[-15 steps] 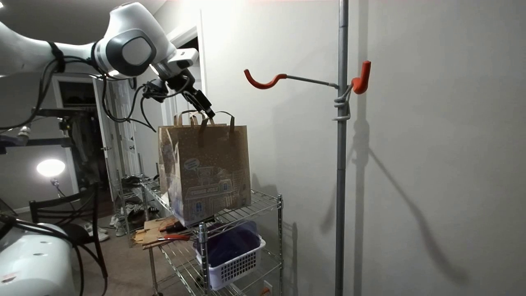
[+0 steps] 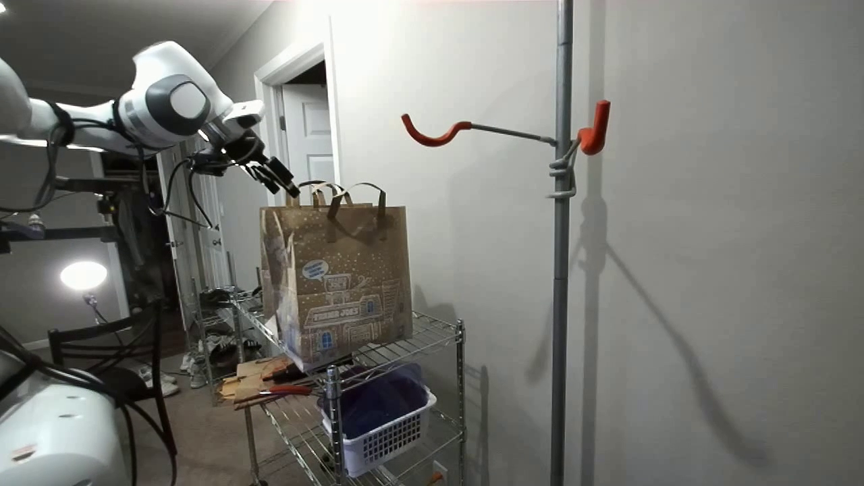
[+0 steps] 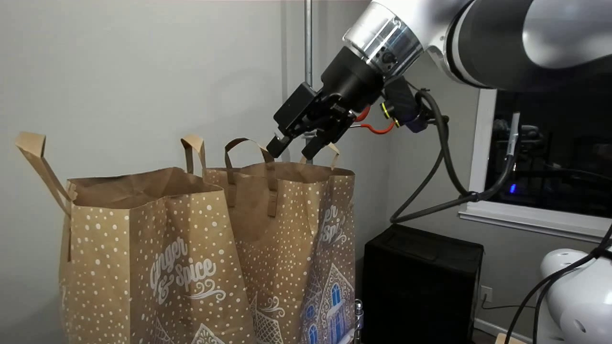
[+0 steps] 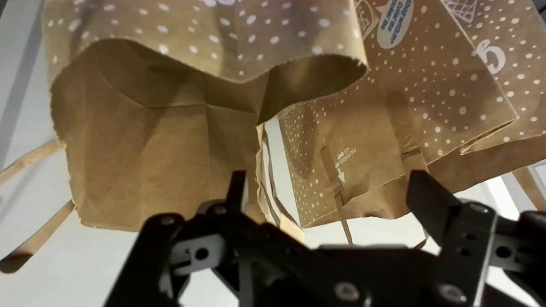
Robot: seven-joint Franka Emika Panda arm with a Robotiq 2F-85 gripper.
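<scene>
Two brown paper shopping bags with white dots stand side by side. In exterior view 2 the nearer bag (image 3: pixel 178 258) is at left, its top open and its handles (image 3: pixel 43 166) up. The farther bag (image 3: pixel 292 229) stands beside it, with an upright handle loop (image 3: pixel 244 143). My gripper (image 3: pixel 295 149) points down over the farther bag's top in that view. In exterior view 1 the gripper (image 2: pixel 283 190) is by the left top edge of the front bag (image 2: pixel 352 283). The wrist view shows my gripper open, its fingers wide apart; bag edges and handle strips (image 4: pixel 338 199) appear beyond them, with nothing gripped.
The bags stand on a wire shelf rack (image 2: pixel 433 333), with a white basket (image 2: pixel 389 441) below. To their right rises a metal pole (image 2: pixel 562 324) bearing an empty red-tipped hook (image 2: pixel 437 139). A black box-shaped object (image 3: pixel 421 281) stands right of the bags in exterior view 2.
In exterior view 1 the arm and gripper have moved left, from above the front bag's middle to its left top edge. The bags have stayed in place.
</scene>
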